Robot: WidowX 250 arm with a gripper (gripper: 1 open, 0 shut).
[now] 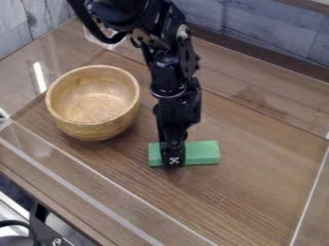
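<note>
The black gripper (172, 144) is lowered over a flat green rectangular block (203, 154) on the wooden table, its fingers covering the block's left part. Whether the fingers are open or closed around the block is hard to tell. The block lies level with the table's front-to-back middle, long side running left to right.
A round tan wooden bowl (67, 94) stands to the left of the gripper. The table (257, 192) is clear to the right and in front. A dark cable or part shows at the lower left corner.
</note>
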